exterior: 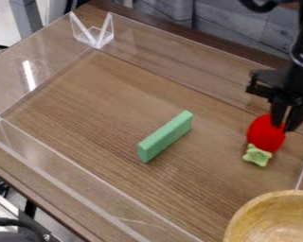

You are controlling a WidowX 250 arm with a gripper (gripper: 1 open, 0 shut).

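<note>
My gripper [279, 119] is low at the right of the camera view, its dark fingers just over a red rounded object [264, 134]. It appears shut; whether it touches the red object is unclear. A small pale green piece [257, 156] lies just in front of the red object on the wooden table.
A green block [165, 135] lies near the middle. A yellow bowl [271, 219] is at the bottom right, a clear wire-like holder [94, 28] at the top left. The table's left and middle-back are clear.
</note>
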